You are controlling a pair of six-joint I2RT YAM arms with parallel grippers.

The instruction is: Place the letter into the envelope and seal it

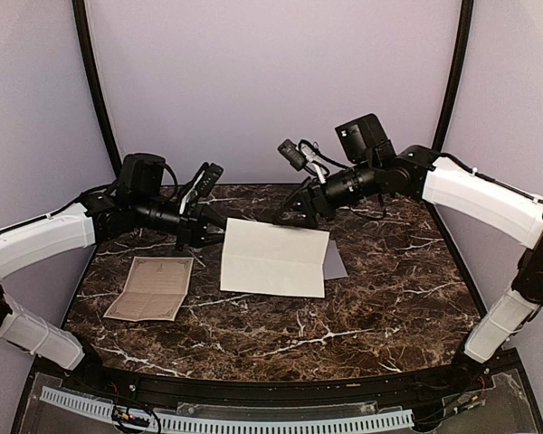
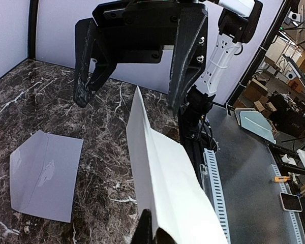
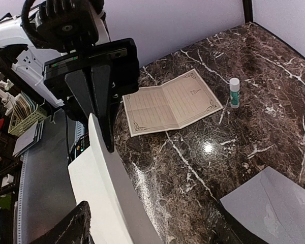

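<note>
Shut on one end of a folded white sheet (image 1: 273, 262), my left gripper (image 1: 221, 231) holds it above the table. Its dark fingers (image 3: 111, 133) pinch the far end in the right wrist view. At the sheet's opposite end, my right gripper (image 1: 299, 215) is open; the fingers (image 2: 83, 91) stand apart around that end in the left wrist view, without visible contact. Below lies a flat grey-lilac sheet (image 2: 56, 178), largely covered from above. Which of these two is the envelope, I cannot tell. A tan, lined, bordered paper (image 1: 151, 287) lies creased at the left.
A small green glue stick with a white cap (image 3: 234, 93) stands at the back left, hidden in the top view. The dark marble table (image 1: 389, 316) is clear at front and right.
</note>
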